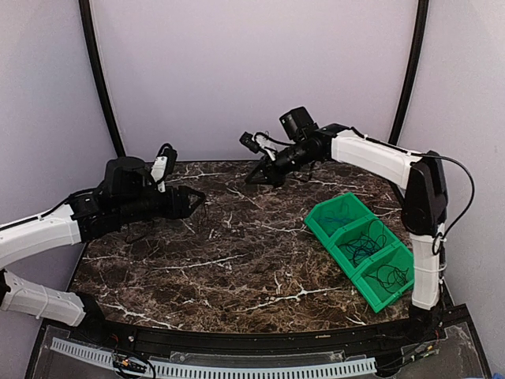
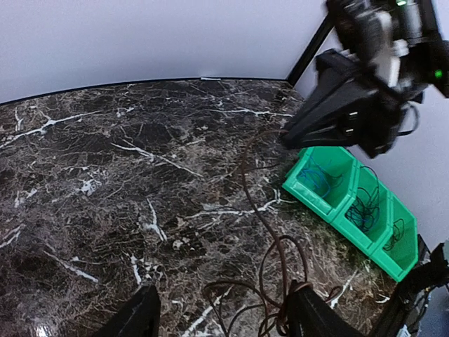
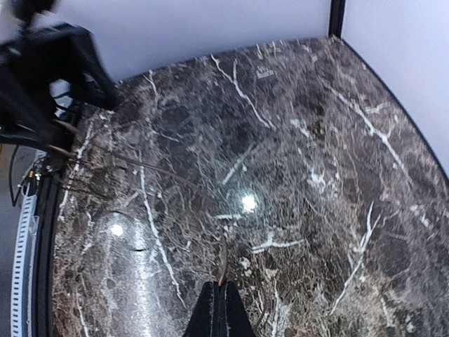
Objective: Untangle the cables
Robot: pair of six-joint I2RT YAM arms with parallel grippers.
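Observation:
A thin brown cable [image 2: 282, 267] runs in the left wrist view from the right arm down to a bunch of loops at my left gripper. That gripper is open, and the loops lie against its right-hand finger [image 2: 316, 319]; whether they hang on it or pass in front, I cannot tell. My right gripper is shut, with the brown cable [image 3: 224, 260] coming out at its tips. From above, the left gripper [image 1: 195, 203] and right gripper [image 1: 252, 180] face each other above the table, and the cable between them barely shows.
A green three-compartment box [image 1: 347, 251] stands on the right of the marble table. Blue cables [image 1: 337, 219] lie in its far compartment, dark cables [image 1: 387, 278] in the nearest one, and more in the middle. The table's centre and front are clear.

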